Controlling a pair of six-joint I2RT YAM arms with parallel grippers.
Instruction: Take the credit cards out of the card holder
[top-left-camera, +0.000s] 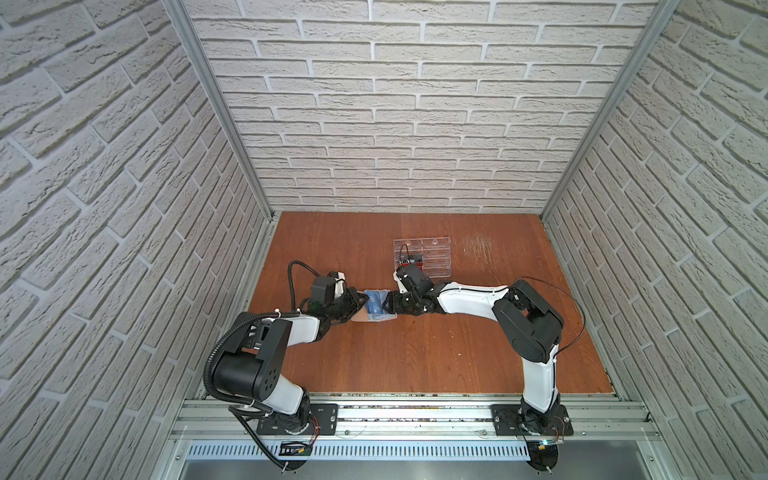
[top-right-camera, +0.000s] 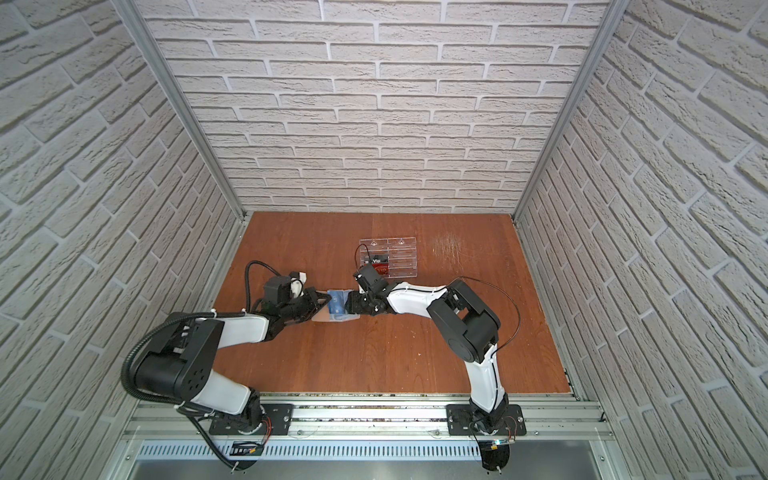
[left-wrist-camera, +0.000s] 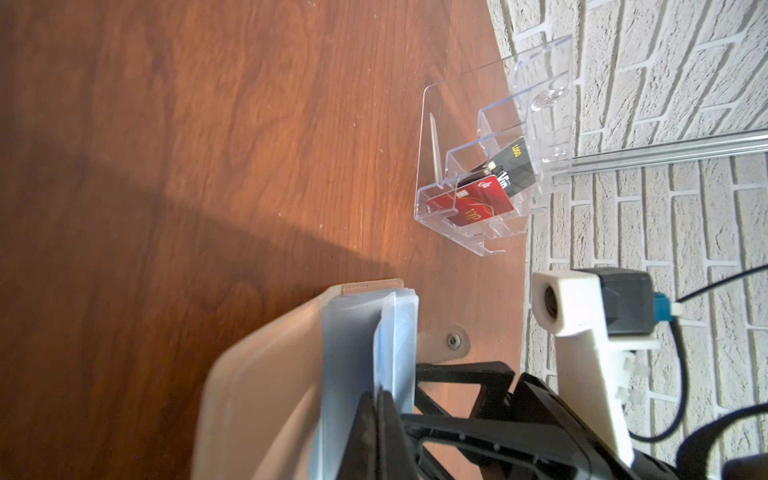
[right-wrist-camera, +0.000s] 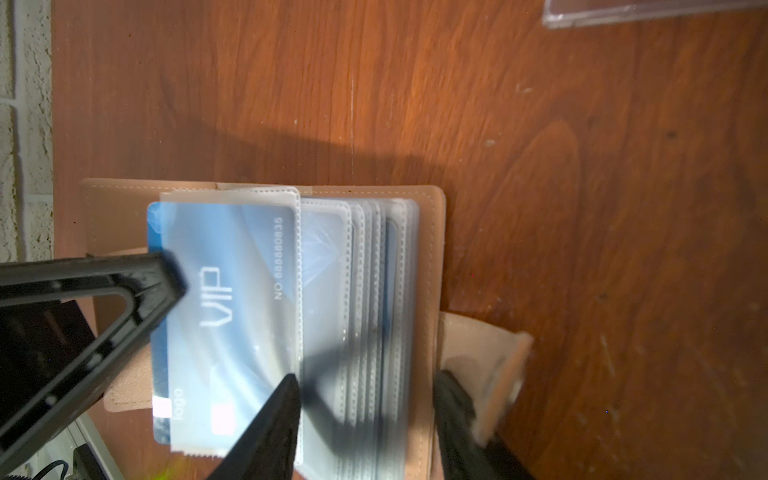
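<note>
The tan card holder (right-wrist-camera: 436, 240) lies spread on the table with its clear sleeves fanned. A blue card (right-wrist-camera: 216, 288) marked VIP sits in the top sleeve. My left gripper is shut at a clear sleeve's edge; whether a sleeve is pinched between its tips cannot be told. Low over the holder's right part, my right gripper stands part open, one finger each side of the stacked sleeve edges. Both grippers hide parts of the holder in the top views.
Behind the holder stands a clear tiered rack (left-wrist-camera: 496, 136) holding a red card (left-wrist-camera: 480, 200) and a black card (left-wrist-camera: 516, 164). Bare table (top-left-camera: 432, 352) stretches in front of the holder and to the right.
</note>
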